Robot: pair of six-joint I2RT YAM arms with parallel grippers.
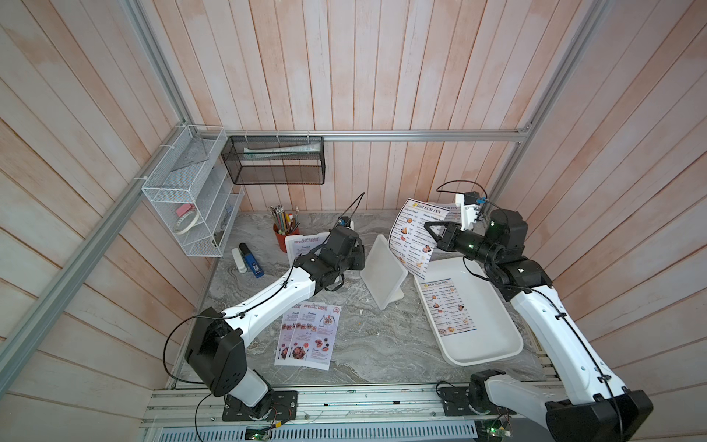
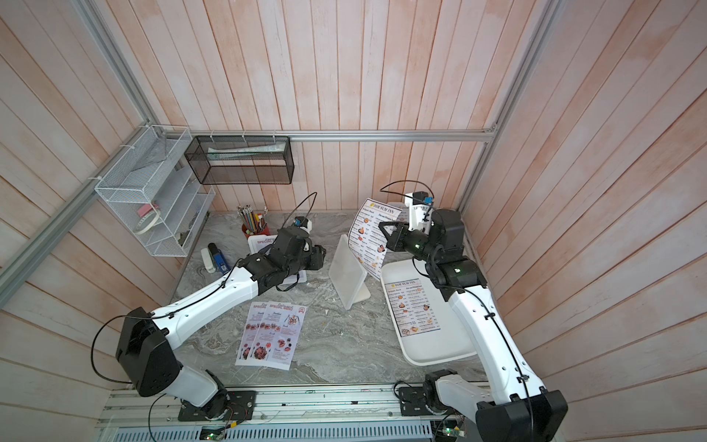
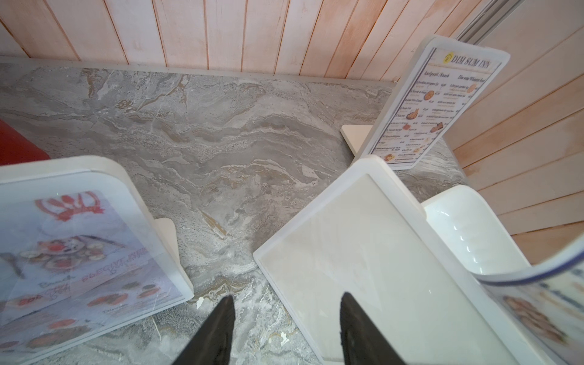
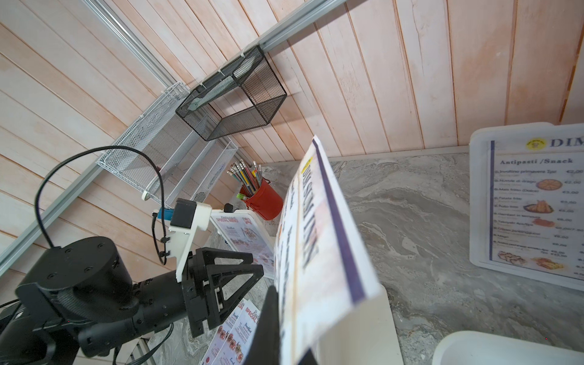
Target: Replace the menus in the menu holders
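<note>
My right gripper is shut on a curved Dim Sum Inn menu sheet, raised above the tray. In the right wrist view the menu sheet bends up from the fingers. My left gripper stands open, its fingers apart with nothing between them. Past those fingers, a blank white menu holder stands tilted on the table. To its left, a second holder carries a pink-and-red specials menu. A third holder at the back right has a Dim Sum Inn menu in it.
Specials sheets lie overlapping on the front left of the table. The white tray at the right contains another Dim Sum Inn sheet. A red pencil cup, a glue stick and a blue item sit at the left.
</note>
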